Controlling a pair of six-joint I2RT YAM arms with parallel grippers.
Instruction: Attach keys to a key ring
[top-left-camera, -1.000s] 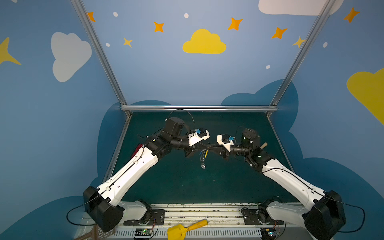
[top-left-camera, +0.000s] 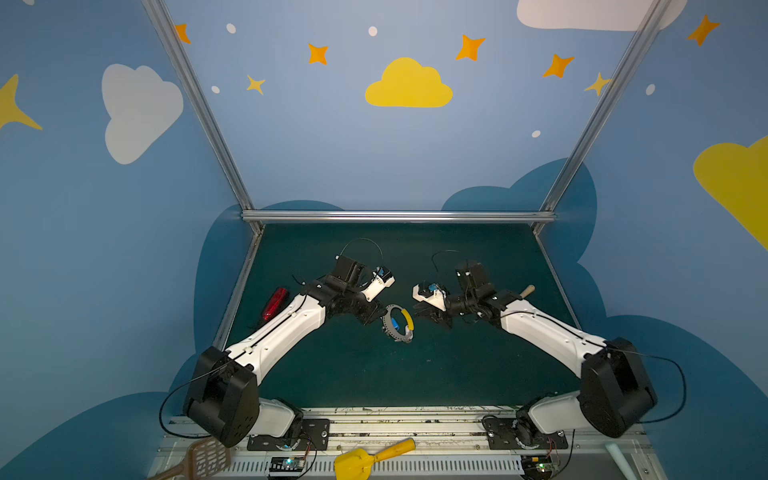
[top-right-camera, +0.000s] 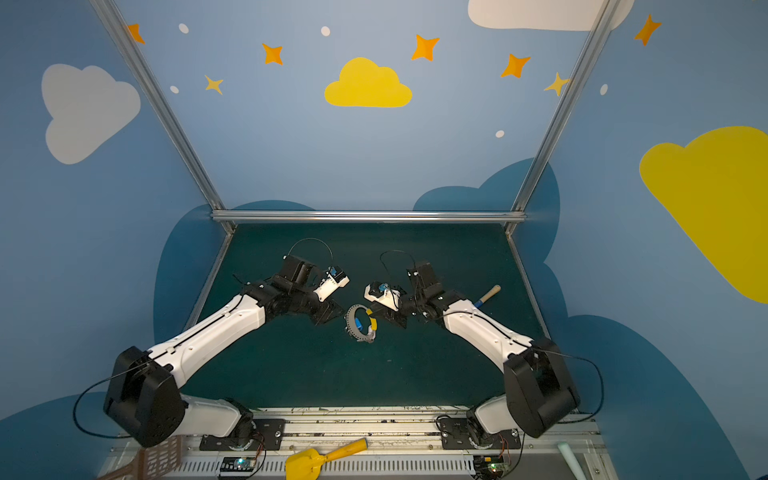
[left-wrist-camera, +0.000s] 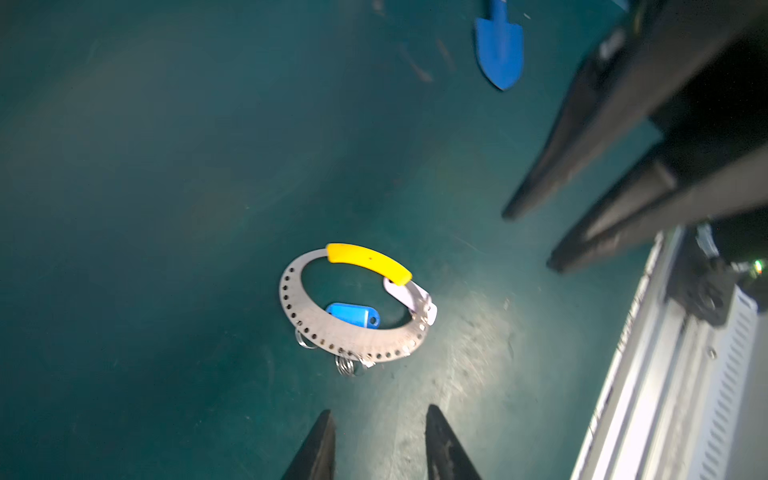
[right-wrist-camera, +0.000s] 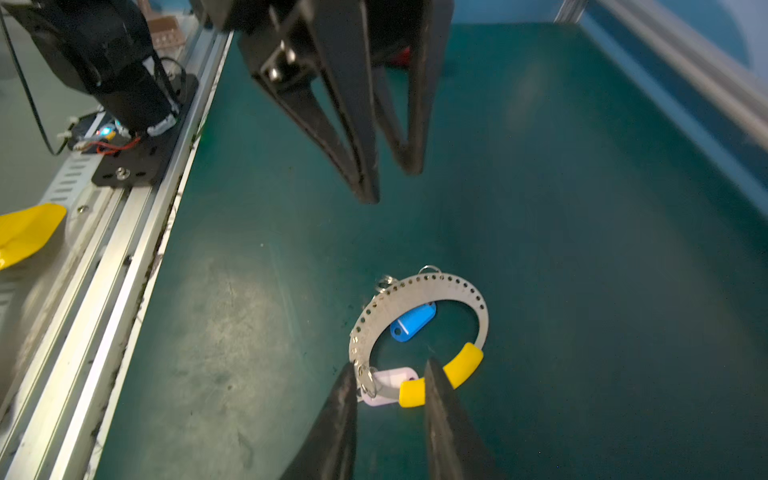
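A flat metal key ring (left-wrist-camera: 308, 317) with a row of small holes and a yellow grip (left-wrist-camera: 368, 260) lies on the dark green mat. Small wire loops (left-wrist-camera: 346, 365) hang along its perforated edge. A blue key tag (right-wrist-camera: 413, 321) shows inside the ring's opening, and a pale pinkish tag (right-wrist-camera: 384, 388) lies at one end of the grip. In the left wrist view, my left gripper points at the ring with its fingers apart and empty. My right gripper is open near the yellow grip, apparently holding nothing. No loose keys can be made out.
A blue-bladed trowel (left-wrist-camera: 499, 49) lies on the right of the mat, a red object (top-left-camera: 273, 305) on the left. A yellow scoop (top-left-camera: 364, 461) rests outside the front rail. The mat in front of the ring is clear.
A second ago the ring hung upright between both grippers; now it lies flat on the mat. Both arms have drawn lower, with the grippers on either side of it.
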